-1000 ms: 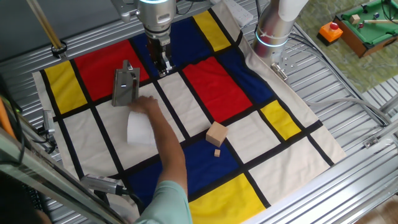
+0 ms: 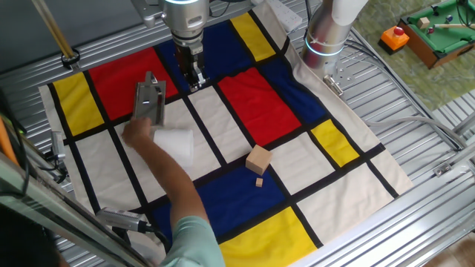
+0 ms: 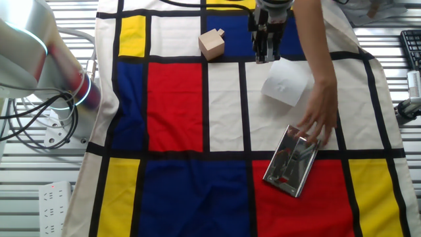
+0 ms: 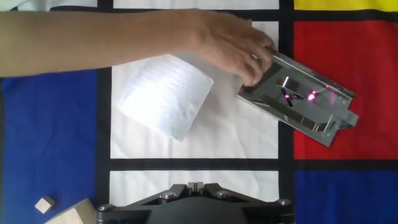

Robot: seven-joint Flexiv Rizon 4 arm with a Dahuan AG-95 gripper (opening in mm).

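Observation:
A white paper roll (image 4: 165,96) lies on a white square of the patterned cloth. Beside it is a shiny metal holder (image 4: 298,99), partly over a red square; a person's hand (image 4: 239,50) touches its near end. In the wrist view my gripper appears at the bottom edge, its fingertips together with nothing visible between them. Exterior view 1 has the gripper (image 2: 198,86) pointing down above the cloth, apart from the roll and the holder. A wooden block (image 2: 259,159) and a small wooden cube (image 2: 259,182) rest near the blue square.
The person's forearm (image 2: 175,178) reaches across the cloth over the roll's side. My own arm's column (image 2: 326,44) stands at the cloth's back edge. The red square (image 3: 174,105) near the middle is clear.
The person's hand has moved from the paper roll to the near end of the metal holder. The roll has shifted and turned slightly. My arm has stayed still.

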